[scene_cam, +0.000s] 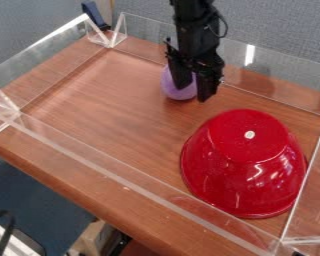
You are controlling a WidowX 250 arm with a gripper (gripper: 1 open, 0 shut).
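The black gripper (192, 80) hangs from the top over the back middle of the wooden surface, its fingers down around or in front of a light purple round object (176, 86). Whether it grips the object cannot be told, as the fingers partly hide it. An upturned red bowl (240, 164) fills the front right.
Clear plastic walls border the wooden surface (96, 110), with their corners at back left, front left and right. The left and middle of the surface are clear. Dark and pale objects lie beyond the front left edge.
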